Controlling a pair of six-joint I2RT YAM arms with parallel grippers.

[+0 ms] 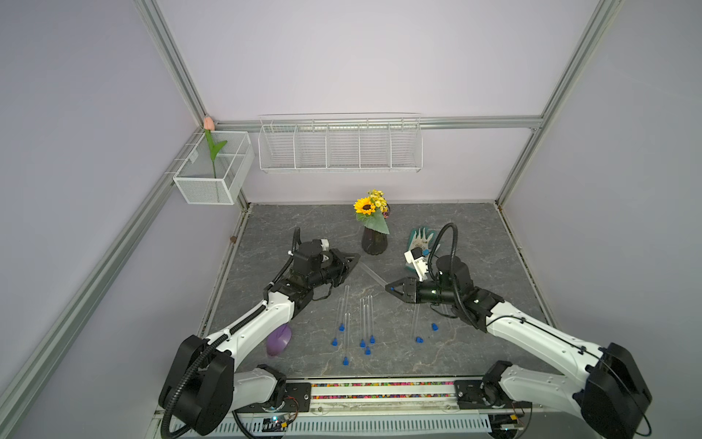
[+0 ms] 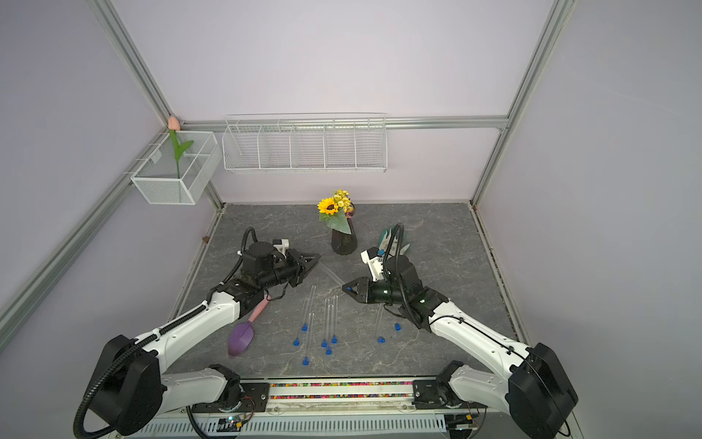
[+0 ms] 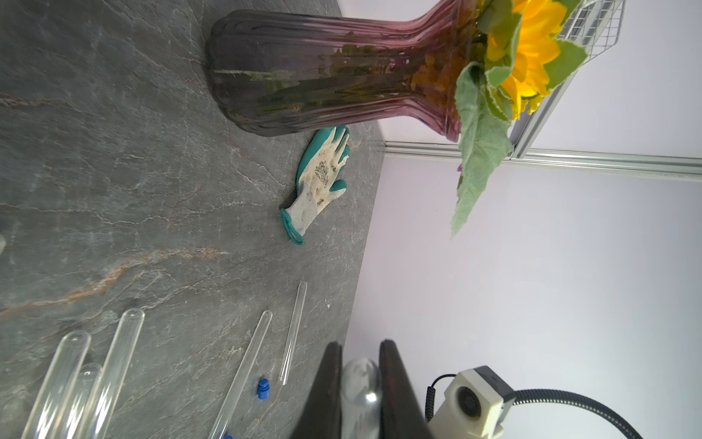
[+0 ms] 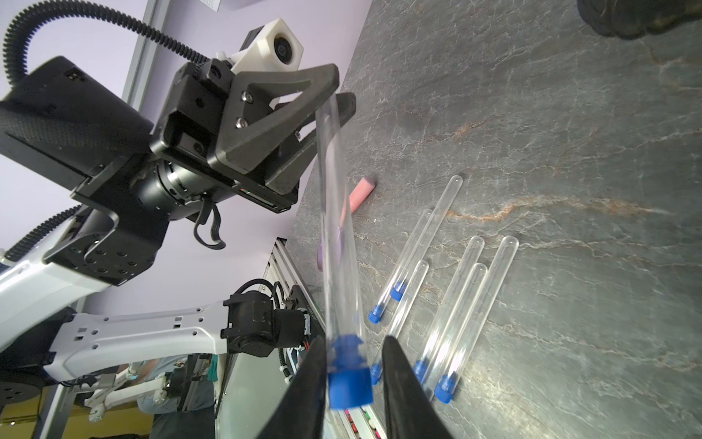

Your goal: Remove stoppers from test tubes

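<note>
My left gripper is shut on the round end of a clear test tube (image 4: 336, 219), which slants across to the right arm. A blue stopper (image 4: 349, 382) still closes the tube's other end. Around that stopper stands my right gripper, part open, with a small gap showing beside one finger. More stoppered tubes (image 1: 364, 318) lie on the table between the arms. Farther right lies another tube with a blue stopper (image 1: 419, 339). Beyond it are a loose stopper (image 3: 263, 388) and an open tube (image 3: 294, 333).
Behind the grippers stands a dark vase (image 1: 374, 240) with sunflowers. A glove (image 3: 319, 183) lies at the back right, a purple spoon (image 2: 241, 336) at the front left. Wire baskets (image 1: 340, 146) hang on the walls. The table's back left is clear.
</note>
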